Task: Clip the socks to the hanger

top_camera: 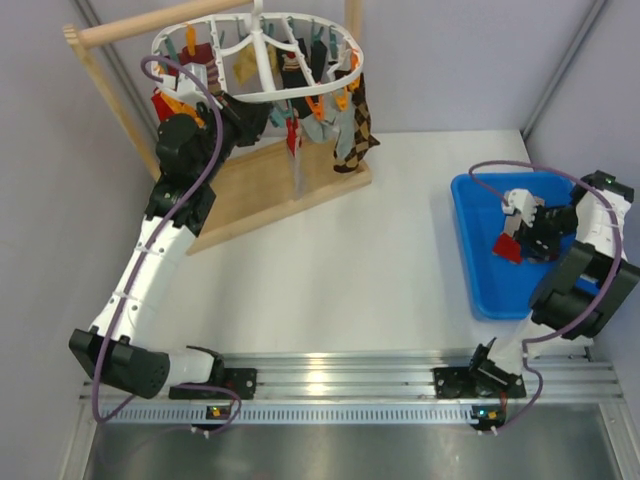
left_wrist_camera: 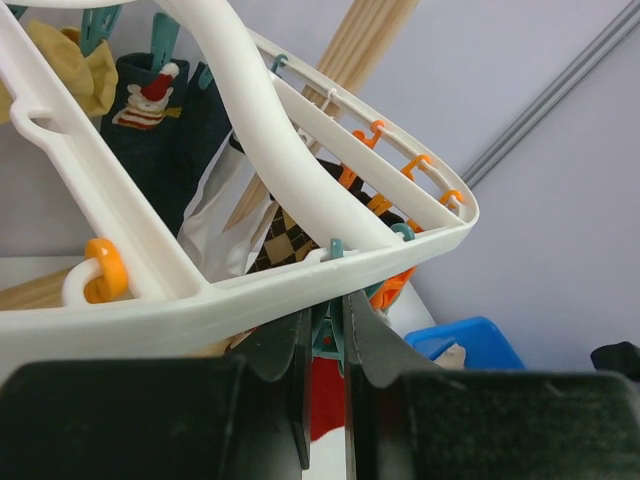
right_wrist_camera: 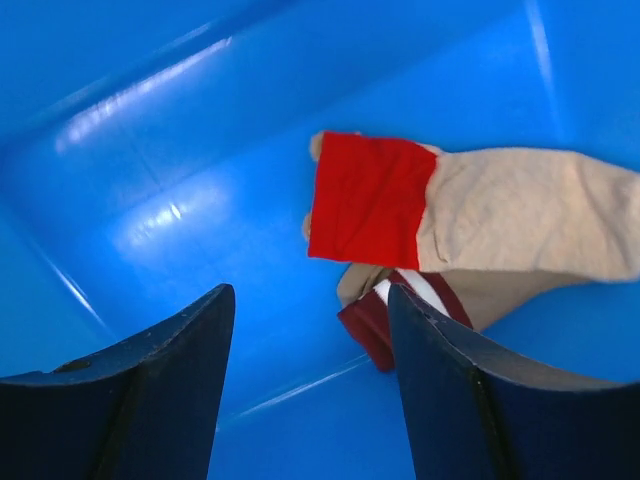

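Observation:
My right gripper is open above the socks in the blue bin, with nothing between its fingers. Below it lies a beige sock with a red end (right_wrist_camera: 370, 200). A sock with dark red and white stripes (right_wrist_camera: 375, 325) lies partly under that one. At the white round hanger (top_camera: 345, 80), my left gripper has its fingers closed around a teal clip (left_wrist_camera: 336, 310) under the rim. Something red (left_wrist_camera: 326, 400) shows below that clip; whether the clip holds it, I cannot tell. Several socks, among them a brown checkered one (top_camera: 360, 130), hang from other clips.
The blue bin (top_camera: 475, 270) stands at the right, its walls around the right gripper. A wooden stand (top_camera: 260, 190) carries the hanger at the back left. The white table (top_camera: 340, 260) is clear between stand and bin.

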